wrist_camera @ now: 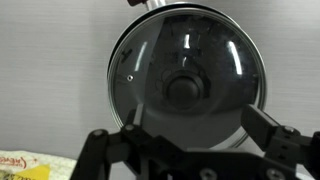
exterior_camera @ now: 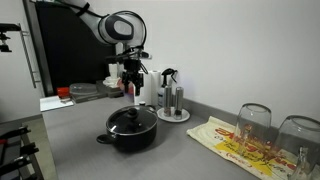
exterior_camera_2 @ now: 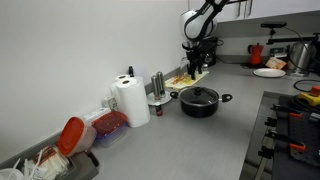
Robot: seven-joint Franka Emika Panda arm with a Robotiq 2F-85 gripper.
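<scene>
A black pot [exterior_camera: 130, 130] with a glass lid stands on the grey counter, its lid on. In the wrist view the lid [wrist_camera: 225, 75] fills the middle, with its dark round knob [wrist_camera: 182, 91] at the centre. My gripper shows at the bottom of that view, its two fingers wide apart and nothing between them. From the first exterior view, the gripper [exterior_camera: 126, 82] hangs above the pot, clear of the lid. The second exterior view also has the gripper [exterior_camera_2: 191, 71] over the pot [exterior_camera_2: 201, 105].
Paper towel rolls [exterior_camera_2: 132, 102] and a tray of bottles [exterior_camera: 176, 114] stand behind the pot. Upturned glass jars [exterior_camera: 253, 124] rest on a yellow-printed cloth [exterior_camera: 222, 141] at right. The counter in front of the pot is clear.
</scene>
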